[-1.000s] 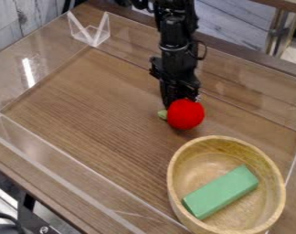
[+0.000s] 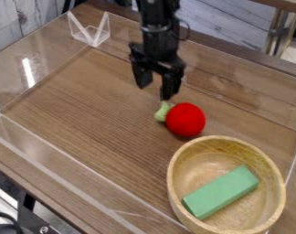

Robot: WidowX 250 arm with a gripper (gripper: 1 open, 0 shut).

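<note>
My black gripper (image 2: pixel 155 73) hangs in the upper middle of the camera view, open, with nothing between its fingers. It is above and apart from a red round object (image 2: pixel 186 120) with a small green tip (image 2: pixel 163 111), lying on the wooden surface just below and to the right of it.
A cream bowl (image 2: pixel 187 219) at the lower right holds a green block (image 2: pixel 221 193). A clear, wireframe-like object (image 2: pixel 87 27) stands at the upper left. The left and middle of the wooden surface are bare. Raised clear plastic edges run along the back.
The gripper has risen away from the red object, which it was just over earlier. The red object looks to be in about the same place.
</note>
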